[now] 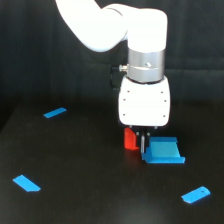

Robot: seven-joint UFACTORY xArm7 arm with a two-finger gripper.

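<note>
A red block [130,139] stands on the dark table, just left of a shallow blue tray [164,152]. My gripper [144,148] points straight down between the block and the tray's left edge, with its dark fingers low near the table. The red shows mainly to the left of the fingers, partly below the white hand. Whether the fingers are open or shut, or touch the block, is too small and dark to make out.
Strips of blue tape lie on the table at back left [55,113], front left [27,184] and front right [196,195]. The table's left side and front middle are clear. A dark curtain [40,50] hangs behind.
</note>
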